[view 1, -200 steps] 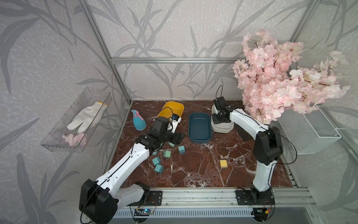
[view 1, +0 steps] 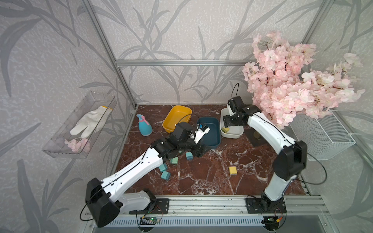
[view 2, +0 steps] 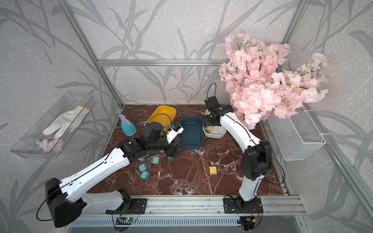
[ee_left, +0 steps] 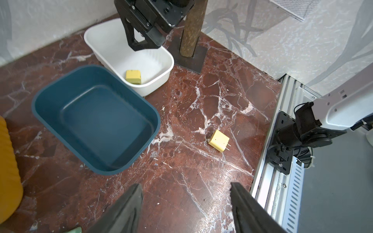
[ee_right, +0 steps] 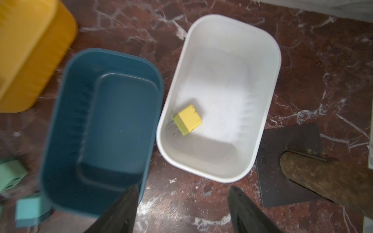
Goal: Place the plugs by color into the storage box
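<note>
My right gripper (view 2: pixel 208 118) hangs open above the white box (ee_right: pixel 215 93), where a yellow plug (ee_right: pixel 187 120) lies with nothing holding it. My left gripper is open over the table near the blue box (ee_left: pixel 97 116), nothing between its fingers. A second yellow plug (ee_left: pixel 218 140) lies on the bare table right of it. Several teal and green plugs lie at the front left. A yellow box (view 1: pixel 171 114) stands at the back left.
A spray bottle (view 1: pixel 144 127) stands at the left. A flower branch on a trunk with a dark base (ee_right: pixel 287 194) is right of the white box, with blossoms close to my right arm. The front middle of the table (view 1: pixel 209 174) is mostly clear.
My left gripper has moved right, toward the blue box. My right gripper dipped into the white box and has since risen, the yellow plug now lying free there.
</note>
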